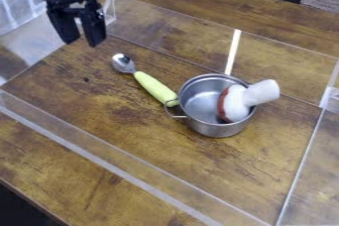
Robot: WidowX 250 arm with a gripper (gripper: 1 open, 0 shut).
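Note:
My black gripper [77,30] hangs at the upper left, above the wooden table, with its fingers open and nothing seen between them. Below it and to its right lies a spoon with a pale green handle [154,87] and a silver bowl end [123,63]. The handle's far end touches or nearly touches a steel pot [212,124]. In the pot rests a white object with a red band [248,98], leaning out over the right rim.
A clear plastic wall borders the work area on the left and right. A thin white strip [233,52] lies behind the pot. The wooden table [119,170] is mostly bare in front and at the back right.

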